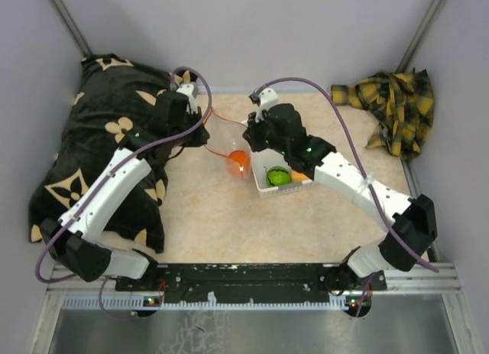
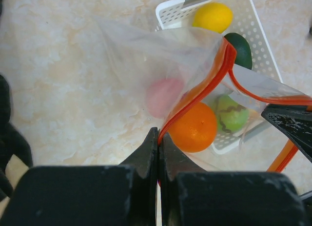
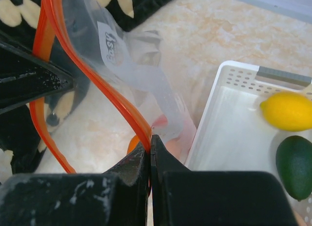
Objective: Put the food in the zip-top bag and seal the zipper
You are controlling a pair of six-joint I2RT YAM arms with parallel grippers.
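Observation:
A clear zip top bag with an orange zipper hangs between my grippers, its mouth spread open. My left gripper is shut on one zipper edge, my right gripper on the other. An orange fruit shows low in the bag in the top view and through it in the wrist views. A white basket beside it holds a lemon, a dark green avocado and a lighter green item; a pink item shows blurred through the plastic in the left wrist view.
A black flower-patterned cloth covers the left side of the table. A yellow plaid cloth lies at the back right. The front of the table is clear.

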